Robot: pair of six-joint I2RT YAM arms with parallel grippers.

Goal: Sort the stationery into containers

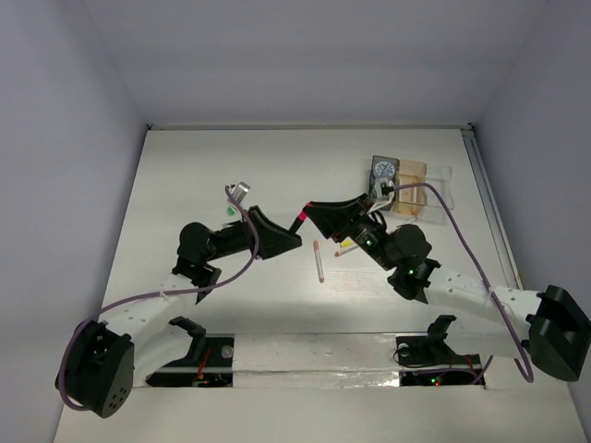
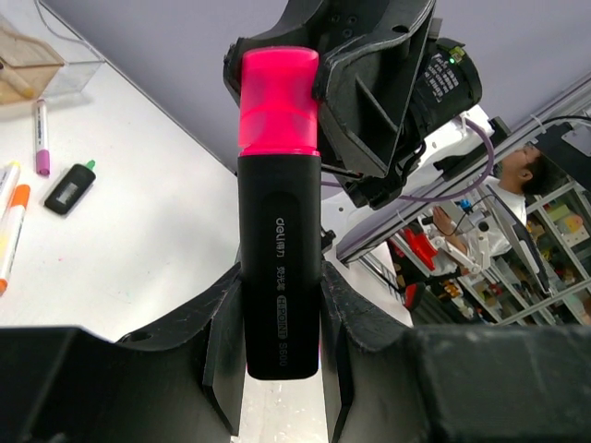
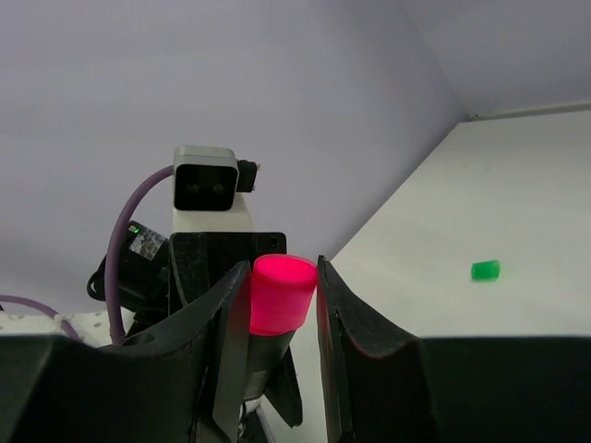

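A highlighter with a black body and pink end (image 2: pixel 281 258) bridges the two grippers above the middle of the table. My left gripper (image 1: pixel 293 231) is shut on its black body, which fills the gap between the fingers in the left wrist view. The pink end (image 3: pixel 282 293) sits between the fingers of my right gripper (image 1: pixel 308 212); how firmly they press on it I cannot tell. Below lie an orange-ended pen (image 1: pixel 319 261) and a yellow pen (image 1: pixel 347 244). A purple-ended pen (image 2: pixel 42 138) and a small black item with a green tip (image 2: pixel 70 189) also show in the left wrist view.
Clear and tan containers (image 1: pixel 434 185) stand at the back right, beside a dark item with round dials (image 1: pixel 384 169). A small green object lies on the left side of the table. The back left is mostly free.
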